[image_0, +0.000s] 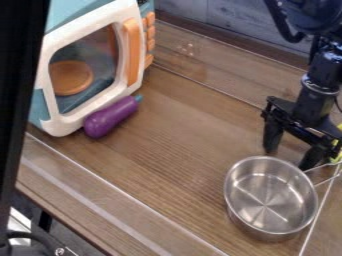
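Observation:
My black gripper (291, 142) is at the right, low over the counter just behind a steel pot (270, 200). Its two fingers point down and stand apart; I see nothing clearly between them. A yellow object (335, 133) is partly hidden behind the gripper at the right edge.
A toy microwave (74, 45) with an orange disc inside stands at the back left, a purple eggplant (110, 118) in front of it. The middle of the wooden counter (167, 165) is clear. A wall runs along the back.

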